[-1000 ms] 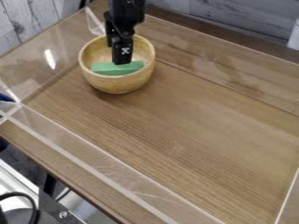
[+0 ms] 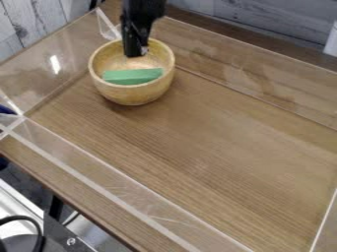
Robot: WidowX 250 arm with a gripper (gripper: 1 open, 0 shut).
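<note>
A round wooden bowl [image 2: 129, 94] sits on the wooden table [image 2: 198, 167] in the upper left. Inside it lies a flat green block [image 2: 132, 76]. The dark gripper [image 2: 133, 51] is over the back part of the bowl, above and behind the block. It looks shut, with nothing seen between its fingers, though its tips are small and dark.
The right and front of the table are bare wood. A white object [image 2: 329, 39] stands at the top right edge. A black cable [image 2: 37, 231] is off the table at the lower left.
The gripper has risen and moved back and slightly left, away from the green block, which stays in the bowl.
</note>
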